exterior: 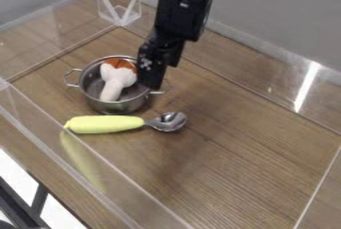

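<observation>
My black gripper point(155, 66) hangs open at the upper centre, its fingers just over the right rim of a steel pot point(92, 99) with two side handles. Inside the pot lie a white object point(116, 82) with a rounded end and something orange-red behind it. In front of the pot lies a yellow, elongated object point(94, 124), with a metal spoon head point(167, 121) at its right end.
A clear plastic piece point(120, 12) stands at the back left. The wooden table point(240, 163) is clear to the right and front, bordered by clear walls.
</observation>
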